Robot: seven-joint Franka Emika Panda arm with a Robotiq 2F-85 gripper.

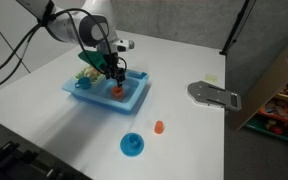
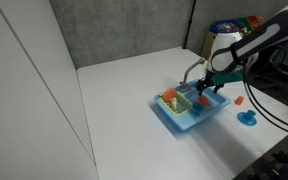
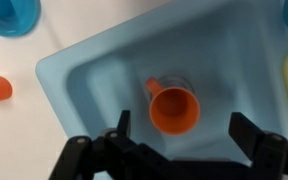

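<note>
An orange cup with a small handle stands in the light blue tray, its opening facing the wrist camera. My gripper is open, one dark finger to the left of the cup and the other to its right, with gaps on both sides. In exterior view 1 the gripper hangs just above the orange cup, inside the outline of the tray. Exterior view 2 has the orange cup below the gripper too.
A blue cup and a yellowish rack share the tray's other end. Outside the tray lie a blue cup on a saucer and a small orange piece. Farther right is a grey metal tray. The white table's front is largely clear.
</note>
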